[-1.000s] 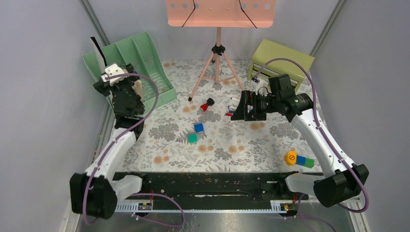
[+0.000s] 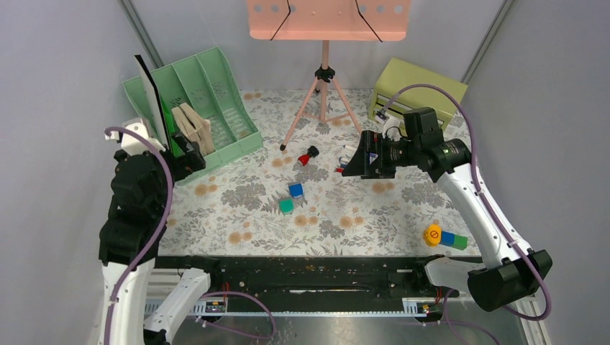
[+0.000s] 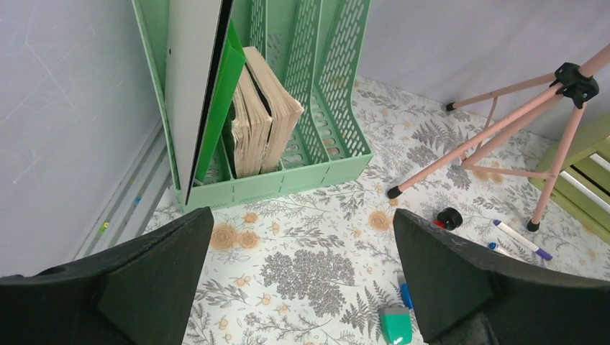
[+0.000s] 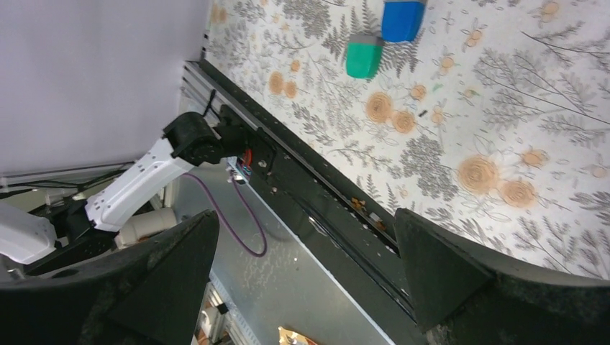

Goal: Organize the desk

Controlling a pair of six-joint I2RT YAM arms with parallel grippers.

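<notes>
Books with pale page edges (image 3: 262, 118), a green folder (image 3: 221, 100) and a tall white board (image 3: 188, 79) stand in the left part of the green file rack (image 3: 345, 169). In front of the rack, my left gripper is open, its fingers wide apart and nothing between them. My right gripper is open and empty too, over the right middle of the desk. A green block (image 2: 286, 206) and a blue block (image 2: 296, 190) lie mid-desk. Behind them is a red and black item (image 2: 308, 155). Pens (image 3: 519, 237) lie near the right arm, partly hidden in the top view.
A pink tripod stand (image 2: 324, 100) rises at the back, its legs spread on the desk. Back right stands an olive drawer box (image 2: 421, 79). Near the front right edge lie yellow, blue and green pieces (image 2: 446, 238). The front middle is clear.
My left arm has drawn back from the rack toward the front left, uncovering the books. The right arm has barely moved. The desk items lie where they were.
</notes>
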